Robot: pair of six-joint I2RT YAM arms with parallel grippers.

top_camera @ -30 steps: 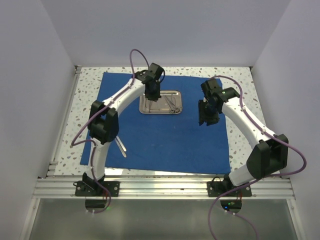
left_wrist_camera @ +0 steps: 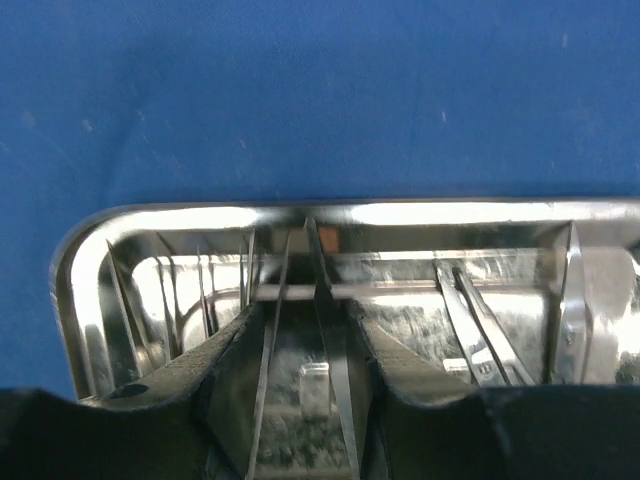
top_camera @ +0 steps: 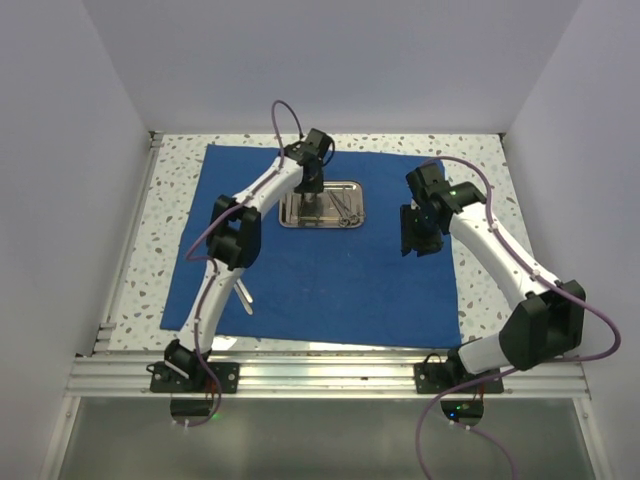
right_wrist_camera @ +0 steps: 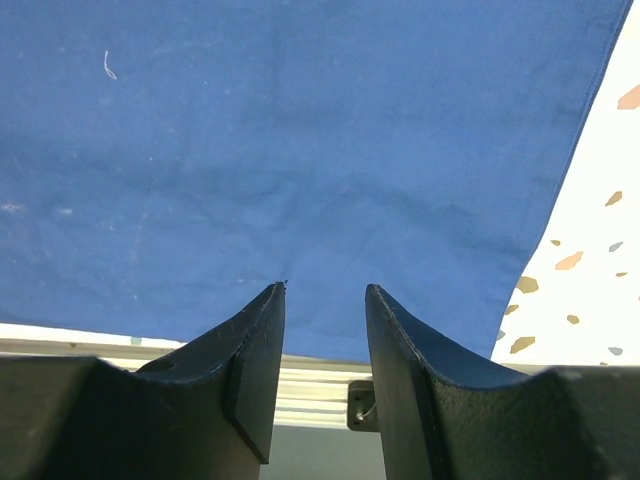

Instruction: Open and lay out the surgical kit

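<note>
The metal instrument tray point(top_camera: 322, 226) lies on the blue cloth point(top_camera: 330, 290), toward the back. My left gripper point(top_camera: 310, 190) reaches down into its left half. In the left wrist view, slim silver forceps point(left_wrist_camera: 338, 380) stand between the part-open fingers; whether the fingers touch them is unclear. More thin instruments point(left_wrist_camera: 168, 300) lie to the left in the tray, and scissor-like tools point(left_wrist_camera: 480, 330) to the right. Over the bare cloth right of the tray hangs my right gripper, its fingers apart and empty.
Two slender silver instruments point(top_camera: 243, 295) rest on the cloth at the left, close to the left arm. Cloth in the middle and at the front right is clear. A metal rail point(top_camera: 330, 370) runs along the front edge.
The left gripper has shifted slightly right and farther back over the tray. My right gripper has drifted a little to the right and slightly forward.
</note>
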